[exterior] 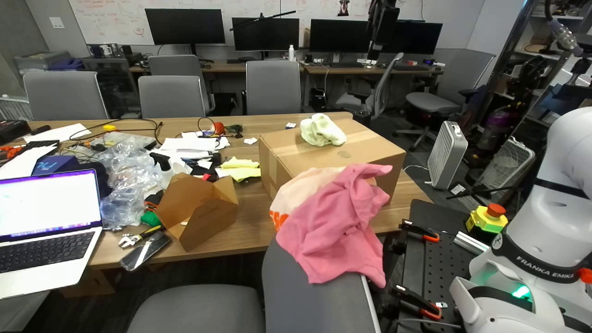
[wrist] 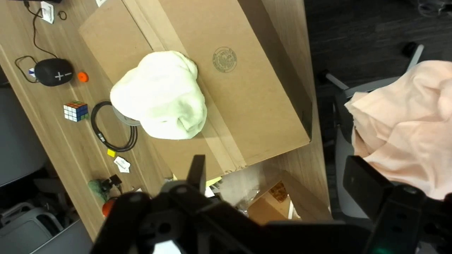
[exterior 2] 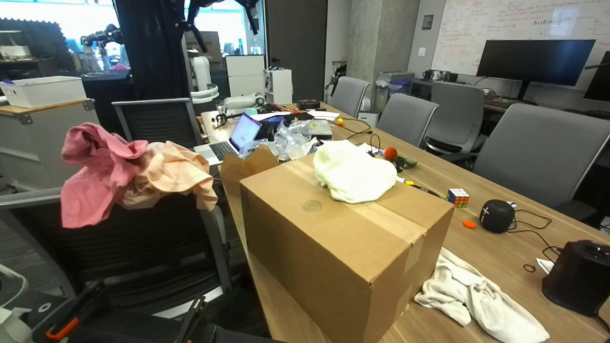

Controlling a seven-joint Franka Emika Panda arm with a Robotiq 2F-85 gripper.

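With its dark fingers spread wide, my gripper hangs in the air, nothing between them. Exterior view 1 has the gripper (exterior: 379, 41) at its top edge, high over the table. A pale yellow-green cloth (wrist: 163, 99) lies bunched on the cardboard box (wrist: 262, 122), apart from the fingers. Over a chair back are draped a pink cloth (exterior: 338, 227) and a peach cloth (exterior 2: 171, 171). Only the peach cloth (wrist: 411, 122) shows in the wrist view, at the right. A white cloth (exterior 2: 480, 297) rests on the table beside the box.
An open brown carton (exterior: 194, 213), a laptop (exterior: 47, 222) and crumpled plastic (exterior: 130, 172) crowd the table's left. Beyond the box are a Rubik's cube (exterior 2: 458, 197) and a small black speaker. Chairs surround the table. An emergency stop (exterior: 488, 217) sits by the arm's base.
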